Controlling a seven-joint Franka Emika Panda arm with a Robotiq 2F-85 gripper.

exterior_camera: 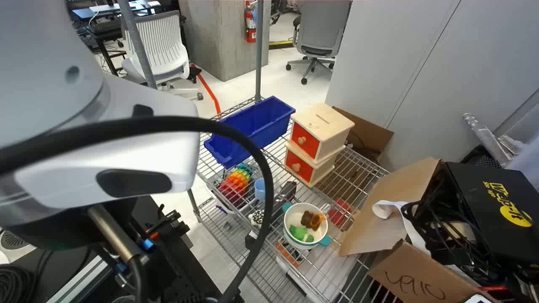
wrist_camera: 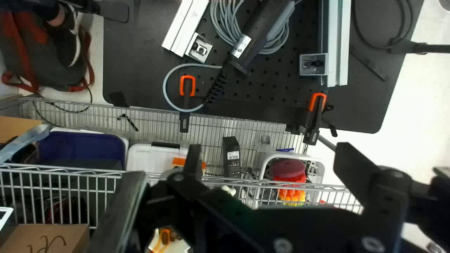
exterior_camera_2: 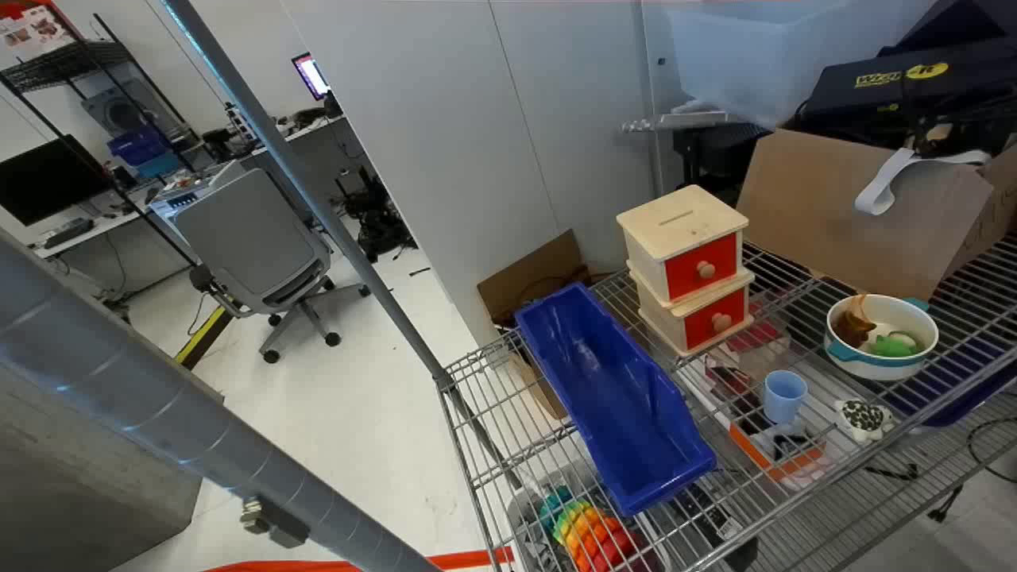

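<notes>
In the wrist view my gripper stands open, its dark fingers (wrist_camera: 193, 162) wide apart with nothing held between them. A white and teal bowl (exterior_camera: 304, 222) on the wire shelf holds a green toy (exterior_camera: 301, 234) and a brown-and-orange one (exterior_camera: 313, 220). Near it are a light blue cup (exterior_camera_2: 783, 396) and a black-and-white spotted object (exterior_camera_2: 861, 419). Two stacked wooden boxes have red drawers, the upper drawer (exterior_camera_2: 703, 268) and the lower drawer (exterior_camera_2: 714, 321), both shut. Beside them lies an empty blue bin (exterior_camera_2: 615, 400). The bowl is mostly hidden behind my gripper in the wrist view.
An open cardboard box (exterior_camera: 389, 212) with cables and a black case (exterior_camera: 495, 212) borders the shelf. A grey shelf post (exterior_camera: 258, 50) rises at the corner. Rainbow-coloured toy pieces (exterior_camera_2: 591, 534) lie below the wire. The black table (wrist_camera: 270, 97) carries clamps and cables.
</notes>
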